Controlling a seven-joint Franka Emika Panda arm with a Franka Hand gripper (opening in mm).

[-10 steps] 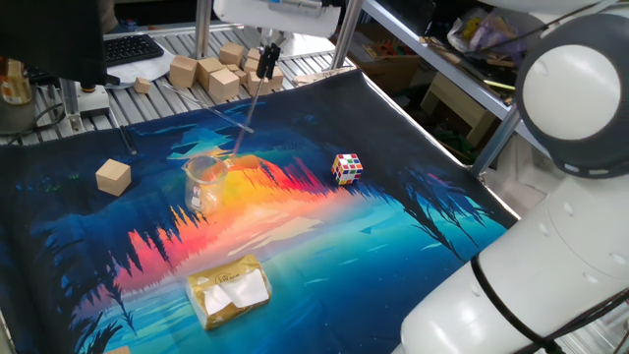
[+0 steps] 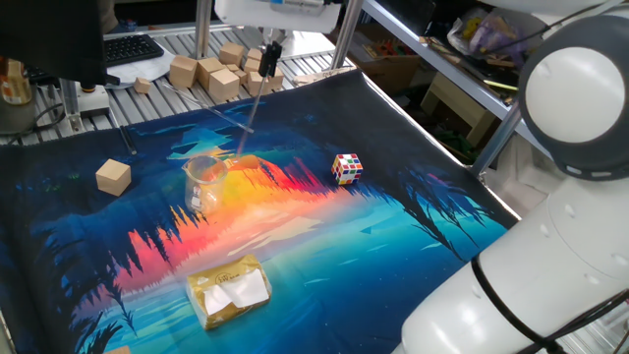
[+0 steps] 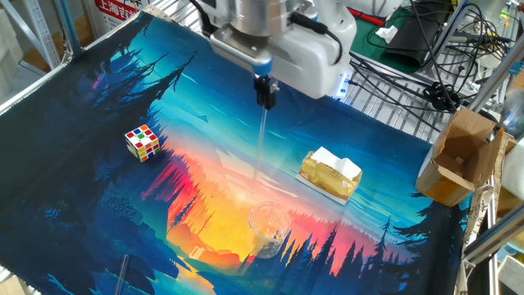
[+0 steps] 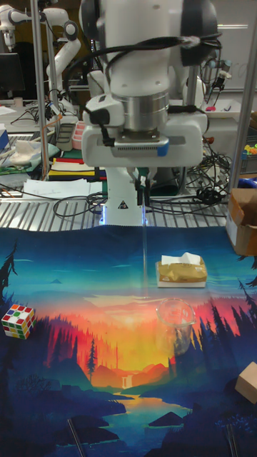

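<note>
A thin clear rod point(image 2: 253, 116) hangs from my gripper point(image 2: 270, 61), whose dark fingers are shut on its upper end. The rod slants slightly in exterior view 1, and in exterior view 2 the rod point(image 3: 262, 139) points down from the gripper point(image 3: 265, 97). A clear glass beaker point(image 2: 205, 187) stands upright on the printed cloth point(image 2: 324, 285). In exterior view 3 the beaker point(image 4: 175, 313) is to the right of the rod point(image 4: 145, 248). The faint lower end of the rod looks outside the beaker; its exact height is hard to tell.
A tissue pack point(image 2: 229, 292), a Rubik's cube point(image 2: 346, 169) and a wooden block point(image 2: 114, 178) lie spread on the cloth. Several more wooden blocks point(image 2: 209, 71) sit behind it. An open cardboard box point(image 3: 460, 160) stands at the edge.
The rod leaned more toward the beaker about a second ago and now hangs steeper, its lower end farther right. The gripper moved slightly with it. Objects on the cloth stayed put.
</note>
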